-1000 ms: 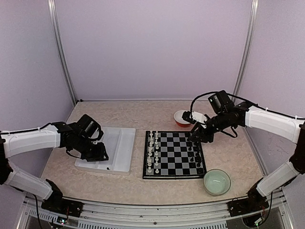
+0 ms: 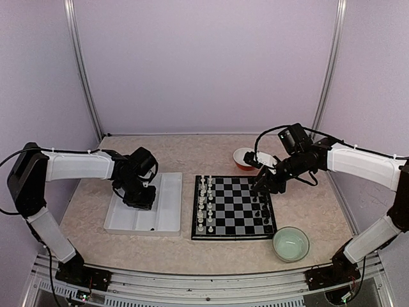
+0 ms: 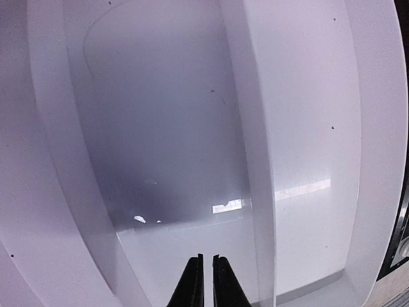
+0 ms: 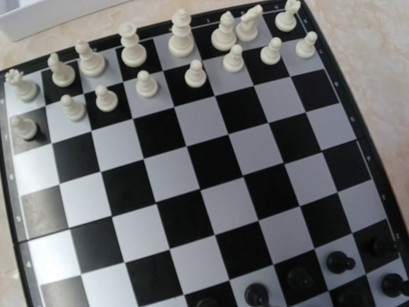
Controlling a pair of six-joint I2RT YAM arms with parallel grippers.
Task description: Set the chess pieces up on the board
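In the top view my left gripper point(image 2: 143, 206) hangs over the white tray point(image 2: 169, 201). Its fingers point(image 3: 222, 291) stand close together in the left wrist view, a narrow gap between them and no piece visible there. A small dark object point(image 2: 152, 229) lies near the tray's front edge. My right gripper point(image 2: 261, 190) is above the board's right side, over the black pieces; no fingers show at the bottom of its wrist view, which fits open fingers. On the chessboard point(image 4: 222, 204), white pieces point(image 4: 133, 45) stand in two rows; black pieces point(image 4: 257, 294) occupy the opposite side, partly cut off.
A green bowl point(image 2: 291, 244) stands at the board's front right corner. Behind the board is a red and white bowl point(image 2: 243, 158). Dividers point(image 3: 252, 121) split the tray into long compartments, bare but for specks in the left wrist view. Table behind the tray is free.
My left arm has moved right and away from the tray's front edge. The tray has shifted slightly right, the small dark object with it. My right arm is nearly still.
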